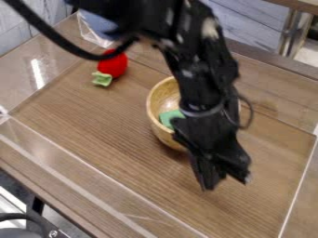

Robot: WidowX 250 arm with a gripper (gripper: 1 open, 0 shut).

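My black gripper (211,164) reaches down over the right-middle of the wooden table, in front of a yellow bowl (162,100), which it largely hides. A green block (173,119) shows in the bowl beside the arm. The gripper looks shut, with nothing seen between its fingers.
A red object (113,62) with a small green piece (104,79) lies at the back left. The left and front of the table (87,149) are otherwise clear. A raised edge runs along the back right.
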